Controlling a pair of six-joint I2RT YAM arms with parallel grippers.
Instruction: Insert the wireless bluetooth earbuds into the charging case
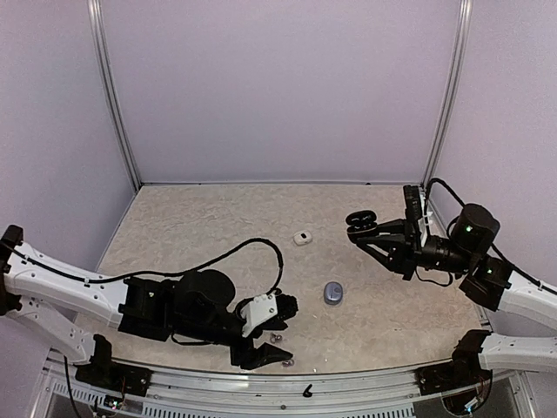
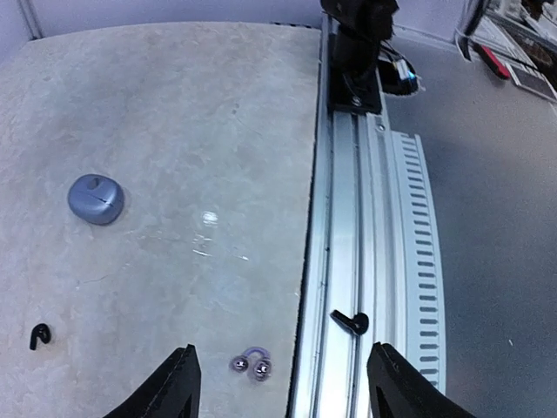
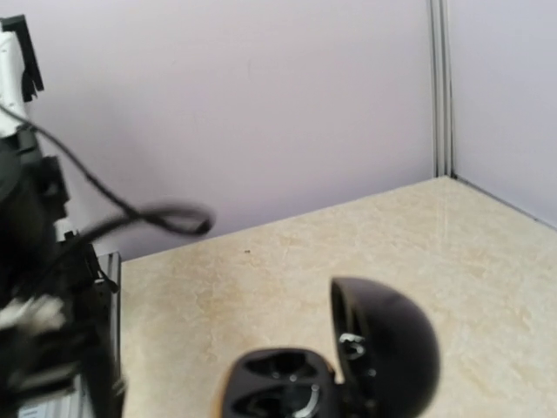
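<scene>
My right gripper [image 1: 372, 242] is shut on the black charging case [image 1: 360, 223], held in the air with its lid up. In the right wrist view the case [image 3: 283, 370] shows its slots, which look empty, beside the raised lid [image 3: 392, 348]. One black earbud [image 2: 350, 323] lies on the metal rail past the table's front edge, small in the top view too. A second black earbud [image 2: 40, 335] rests on the table at lower left of the left wrist view. Low over the table front, my left gripper stands open, with nothing held between its fingers.
Shiny metallic earbuds [image 2: 262, 369] lie near the front edge, below the left gripper. A blue-grey case [image 1: 333, 293] sits mid-table, and a white case [image 1: 302, 238] farther back. The rail [image 2: 339, 218] runs along the front. The back of the table is otherwise clear.
</scene>
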